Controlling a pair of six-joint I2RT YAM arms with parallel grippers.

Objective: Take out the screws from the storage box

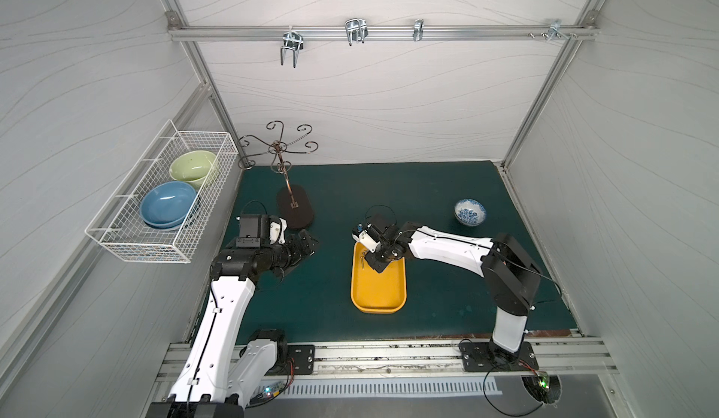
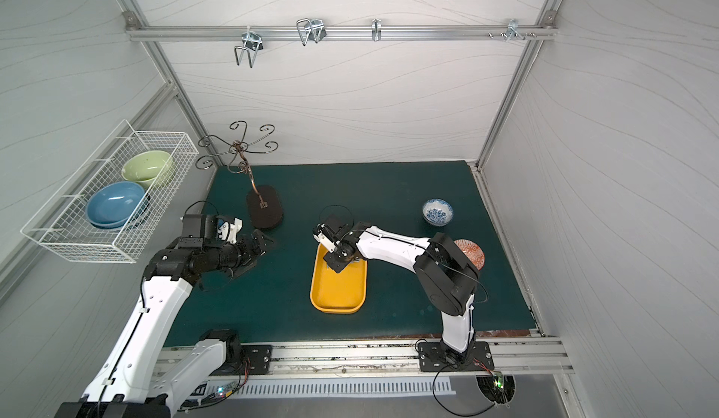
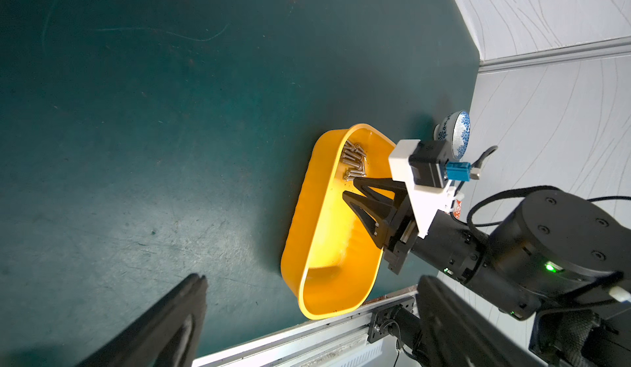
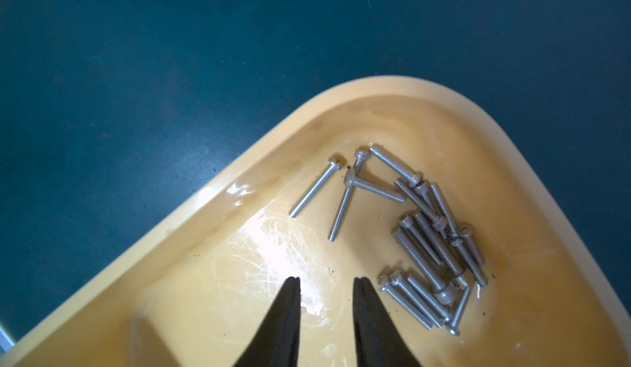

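A yellow storage box (image 1: 378, 298) (image 2: 337, 298) stands mid-table, with several steel screws (image 3: 353, 159) (image 4: 420, 248) clustered at its far end. My right gripper is inside or just above the box beside the screws; its fingers stand part open with nothing between them. In the right wrist view the nearest screws lie to the right of the fingertips and beyond them. My left gripper (image 1: 303, 244) stands open and empty over the table left of the box.
A metal stand (image 1: 296, 208) is at the back left, a blue-white bowl (image 1: 470, 212) at the right, and a red patterned dish (image 2: 469, 250) behind the right arm. A wire basket (image 1: 127, 249) with bowls hangs on the left. The table's back middle is clear.
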